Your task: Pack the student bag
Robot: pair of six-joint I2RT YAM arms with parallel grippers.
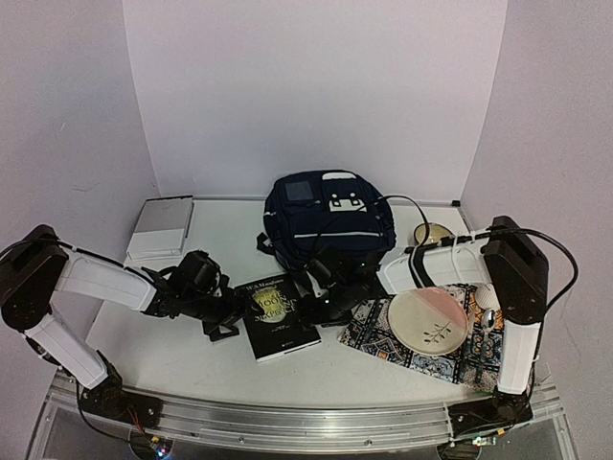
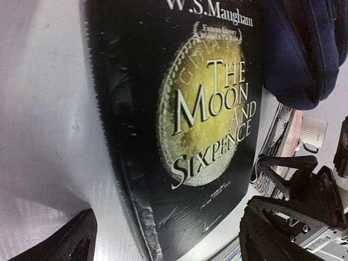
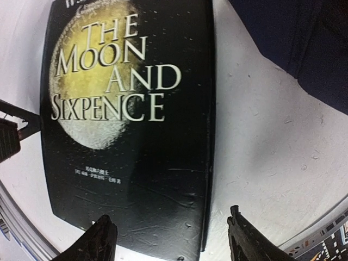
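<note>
A black book point(image 1: 278, 331) titled The Moon and Sixpence lies flat, cover up, in front of the navy backpack point(image 1: 335, 225). In the left wrist view my left gripper stands open at the book's left edge, one finger point(image 2: 65, 242) over bare table and the other over the cover side. My right gripper is also open, at the book's right edge; its left finger point(image 3: 98, 242) is over the cover and its right finger point(image 3: 250, 242) beyond the edge. Whether either touches the book, I cannot tell. The backpack stands against the back, its opening not visible.
At the back left lies a whitish flat box or stack point(image 1: 161, 228). On the right, a plate point(image 1: 412, 331) rests on a patterned mat point(image 1: 383, 355), a bowl point(image 1: 433, 233) behind it. The front left table is bare.
</note>
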